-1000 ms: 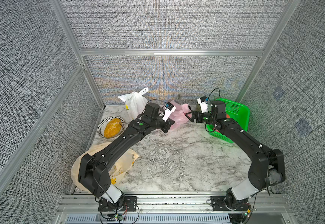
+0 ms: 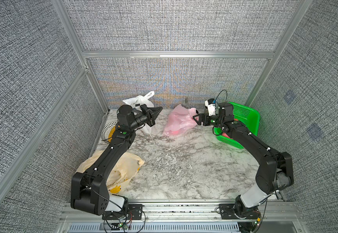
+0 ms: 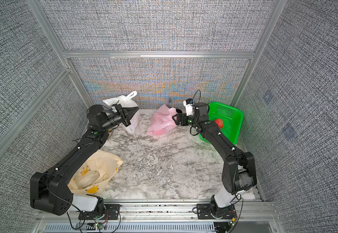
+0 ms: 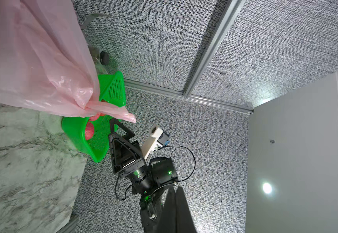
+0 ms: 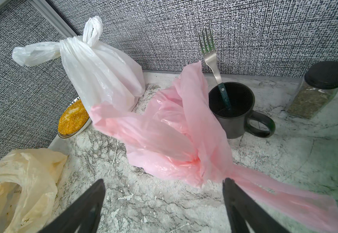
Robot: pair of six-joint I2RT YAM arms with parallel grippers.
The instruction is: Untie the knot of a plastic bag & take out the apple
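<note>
A pink plastic bag [image 2: 178, 122] sits at the back middle of the table, a redder patch [image 3: 160, 132] showing through its lower side. In the right wrist view its twisted ends spread left, up and right from a bunched middle [image 5: 196, 157]; whether the knot there is tight or loose I cannot tell. My left gripper [image 2: 160, 108] is shut, left of the bag and apart from it, nothing showing between its fingers. My right gripper stands open on the bag's right side, its fingers [image 5: 246, 205] apart with nothing gripped between them.
A green basket [image 3: 235, 126] with red fruit [image 3: 218, 123] stands at right. Behind the pink bag are a dark mug [image 5: 231, 126] holding a fork and a spice jar [image 5: 312, 95]. A knotted white bag [image 5: 99, 73] and cream bag [image 2: 128, 165] lie left. The front middle is clear.
My left gripper has drawn back leftward from the pink bag and turned. My right gripper has hardly moved.
</note>
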